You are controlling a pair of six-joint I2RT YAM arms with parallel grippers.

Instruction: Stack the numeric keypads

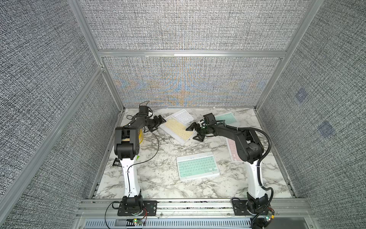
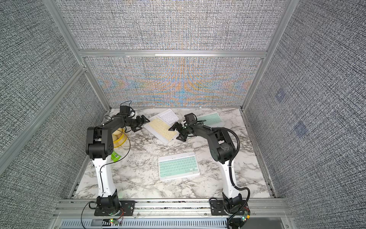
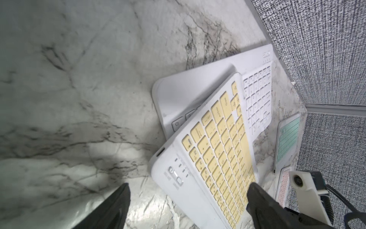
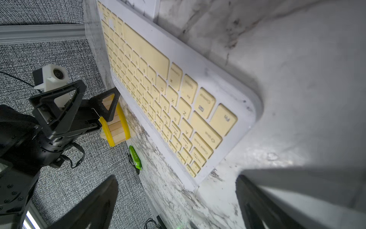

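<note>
A yellow-keyed keypad (image 3: 221, 156) rests partly on a white-keyed keypad (image 3: 256, 99) at the back centre. My left gripper (image 1: 158, 121) stands open just left of the pair, nothing between its fingers. My right gripper (image 1: 192, 132) is open at the yellow keypad's right end, also empty. A mint keypad (image 1: 196, 166) lies alone at the front centre, a second mint keypad (image 2: 211, 117) at the back right, and a pink keypad (image 1: 231, 148) on the right, partly hidden by the right arm.
A yellow round container (image 2: 120, 141) and a green item (image 2: 115, 157) lie at the left, behind the left arm. Bare marble surrounds the front mint keypad. Walls enclose the table at back and sides.
</note>
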